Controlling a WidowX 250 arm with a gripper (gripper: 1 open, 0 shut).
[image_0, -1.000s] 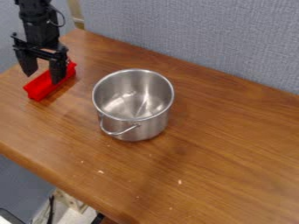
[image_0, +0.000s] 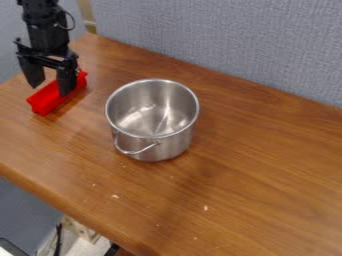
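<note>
My gripper (image_0: 50, 77), black and open, hangs at the upper left with its fingers pointing down over a red rectangular object (image_0: 54, 98) lying on the wooden table. The fingertips are at or just above the red object; whether they touch it cannot be told.
A large steel pot (image_0: 152, 118) with a wire handle stands near the middle of the table (image_0: 241, 190), right of the red object. The right side and front of the table are clear. A pale wall runs along the back.
The gripper has shifted very slightly over the red object. The red object and pot appear unmoved.
</note>
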